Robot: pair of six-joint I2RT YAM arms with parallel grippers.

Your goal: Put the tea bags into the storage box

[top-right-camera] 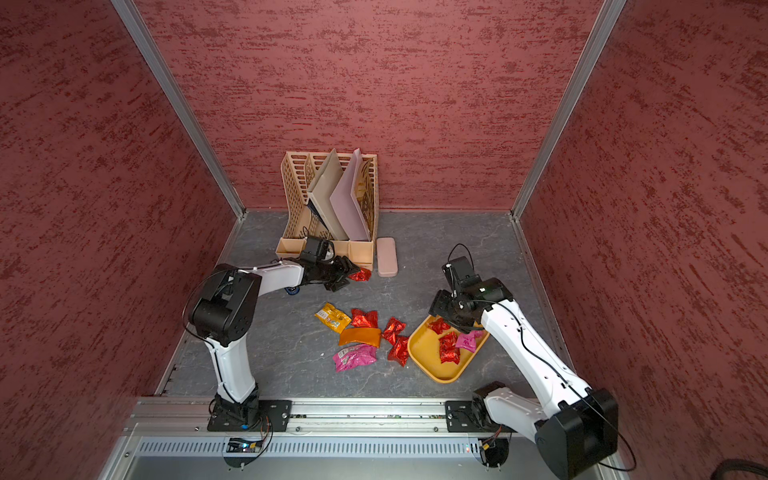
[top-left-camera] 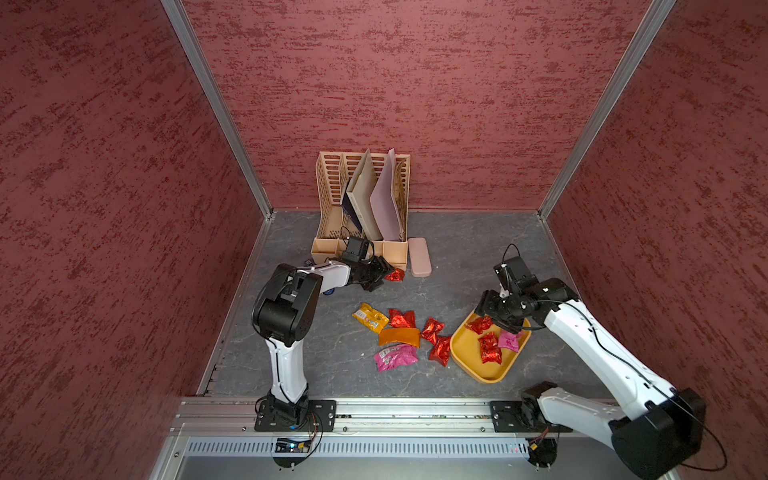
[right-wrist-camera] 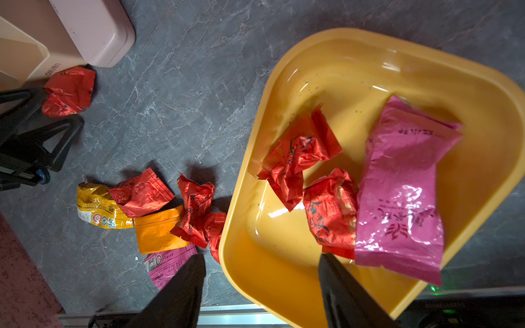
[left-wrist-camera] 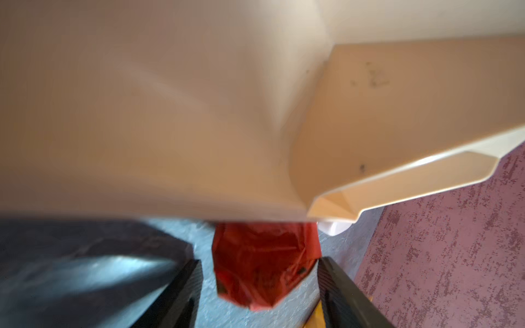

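Note:
A red tea bag (left-wrist-camera: 262,257) lies against the front of the tan organiser (top-left-camera: 326,246), directly between the open fingers of my left gripper. More red, orange and pink packets lie loose on the table, among them an orange one (right-wrist-camera: 153,232) and a pink one (right-wrist-camera: 164,265). The yellow box (right-wrist-camera: 257,131) holds red tea bags (right-wrist-camera: 328,213) and a pink one (right-wrist-camera: 404,196). My right gripper hangs open above this box, with nothing visible between its fingers.
A pale pink case (top-left-camera: 419,257) lies right of the organiser, which holds upright folders (top-left-camera: 385,200). The table is clear at the back right and left front. Walls enclose the space on three sides.

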